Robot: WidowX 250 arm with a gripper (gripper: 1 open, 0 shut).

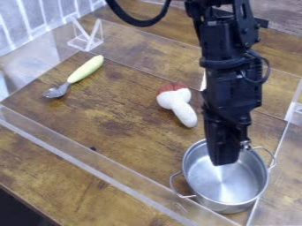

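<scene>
My black gripper (227,148) points down from the top right, its tip just over the rim of a steel pot (224,184) with wire handles at the lower right. It looks shut, and I see nothing held in it. A white mushroom-like toy (177,104) with some red behind it lies left of the arm. A spoon (56,91) with a pale yellow elongated handle lies at the upper left.
The wooden table (94,141) is clear in its middle and lower left. Clear plastic barriers run along the front and right. A small white rack (86,35) stands at the back left, and a white item behind the arm is mostly hidden.
</scene>
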